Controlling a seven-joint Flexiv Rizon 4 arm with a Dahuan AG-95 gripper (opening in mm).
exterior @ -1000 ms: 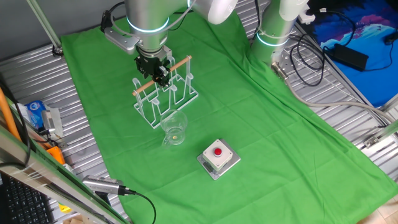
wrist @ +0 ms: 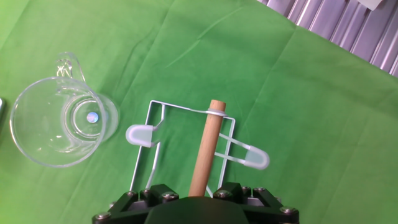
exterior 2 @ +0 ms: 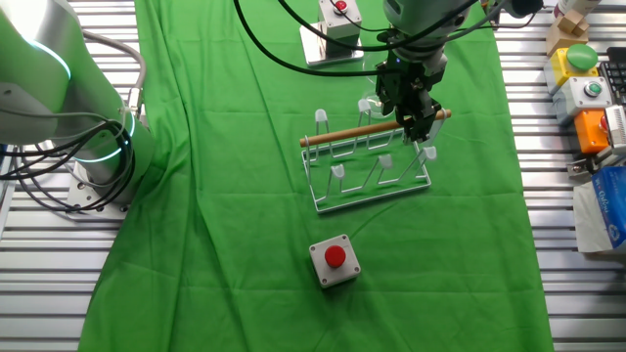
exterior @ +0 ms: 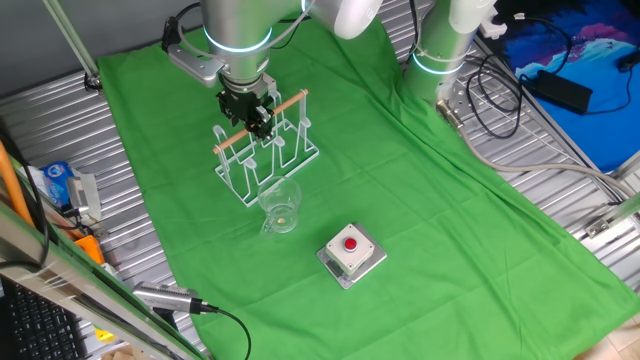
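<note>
A clear glass mug [exterior: 281,207] stands on the green cloth beside a white wire cup rack [exterior: 250,192] with a wooden top bar [exterior: 232,141]. In the wrist view the mug [wrist: 38,127] is left of the rack, its mouth facing the camera and its handle pointing up in the picture. My gripper [exterior: 263,130] is over the rack, close to one end of the bar. In the second exterior view, the gripper [exterior 2: 419,125] overlaps that bar end. Its black parts line the bottom of the wrist view, but how far its fingers stand apart and any contact with the bar are unclear.
A red-button box [exterior: 350,246] sits on a metal plate near the mug. Another red-button box [exterior 2: 335,259] lies on the rack's other side. Rack prongs with white caps [wrist: 255,157] stick out on both sides. Much of the green cloth [exterior: 450,240] is bare.
</note>
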